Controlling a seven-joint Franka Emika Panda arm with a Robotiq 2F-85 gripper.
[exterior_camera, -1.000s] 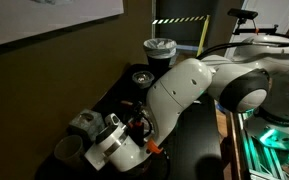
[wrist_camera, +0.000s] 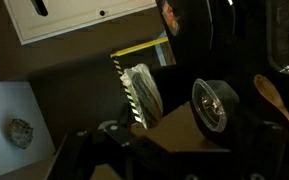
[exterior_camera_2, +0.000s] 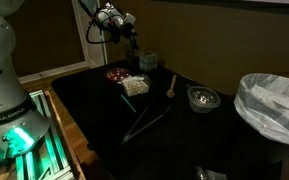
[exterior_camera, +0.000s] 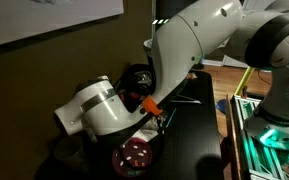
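My gripper (exterior_camera_2: 132, 40) is up at the back left in exterior view 2, high above the table and away from the objects in the middle. It is open, and no object shows held in it. Dark finger shapes lie low in the wrist view. Exterior view 1 has the gripper mostly hidden by the white arm. On the table are a red dish (exterior_camera_2: 117, 74), a pale packet (exterior_camera_2: 136, 87), a blue marker (exterior_camera_2: 129, 103), a wooden spoon (exterior_camera_2: 171, 88) and a clear bowl (exterior_camera_2: 203, 98).
A bin lined with a white bag (exterior_camera_2: 272, 100) stands at the right. A grey cup (exterior_camera_2: 149, 62) is at the back, and a dark long utensil (exterior_camera_2: 142, 126) lies mid-table. The front left of the black table (exterior_camera_2: 89, 110) is bare.
The arm has risen and swung toward the back wall in exterior view 1. It now covers the bin and clear bowl, which showed earlier, while the red dish has come into view.
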